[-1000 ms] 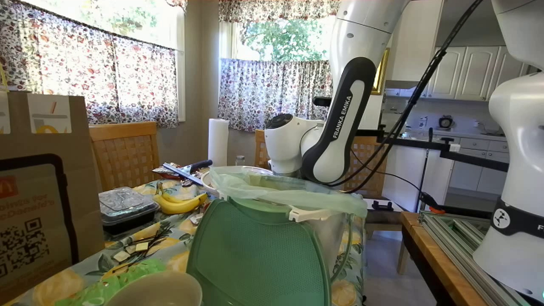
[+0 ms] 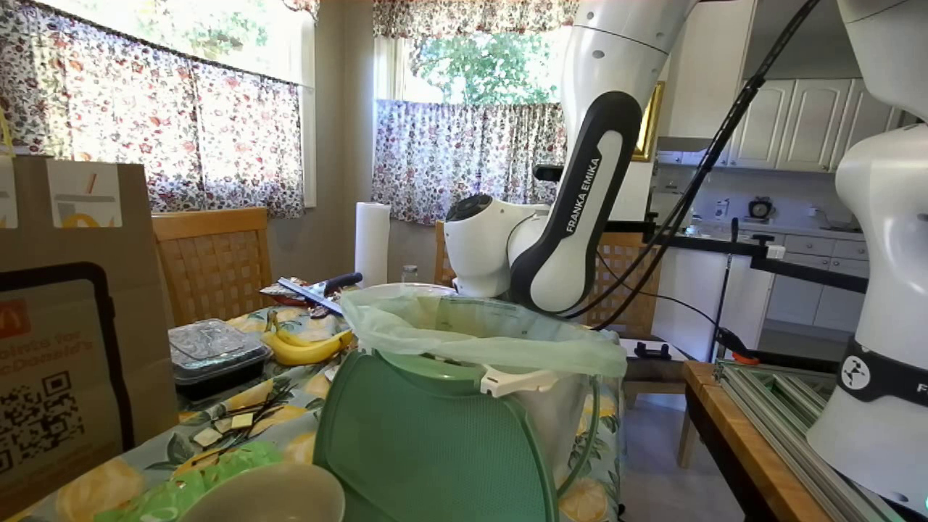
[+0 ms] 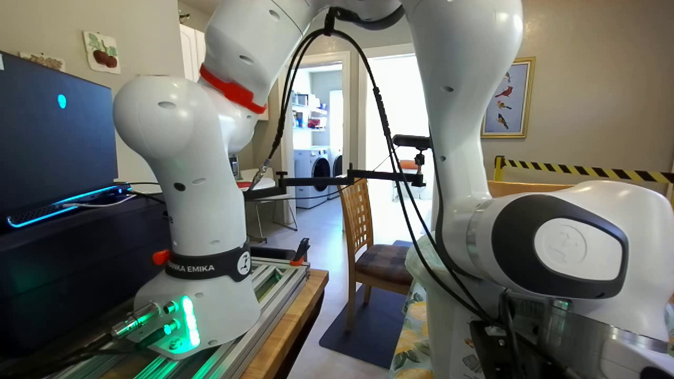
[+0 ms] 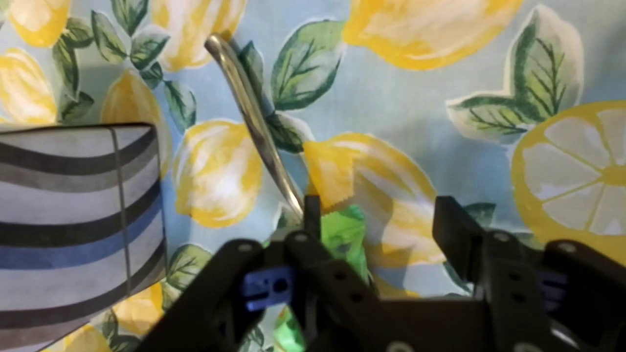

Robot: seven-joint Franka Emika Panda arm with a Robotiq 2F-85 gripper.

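Observation:
My gripper is open in the wrist view, its dark fingers spread above a lemon-print tablecloth. Beside the left finger, within the gap as seen from above, shows a crumpled green wrapper; whether it touches that finger is unclear. A shiny metal utensil handle runs from the upper left down to the left fingertip, which hides its lower end. The green bin, with a pale green bag over its rim, blocks the gripper from exterior view 1.
A striped item lies left of the gripper. Bananas, a black container with a clear lid, a bowl and a paper bag crowd the table. Cloth right of the gripper is mostly bare.
In exterior view 1 the arm's wrist has shifted slightly left. The green bin and its bag have also moved a little left, and the bag's edge lies differently.

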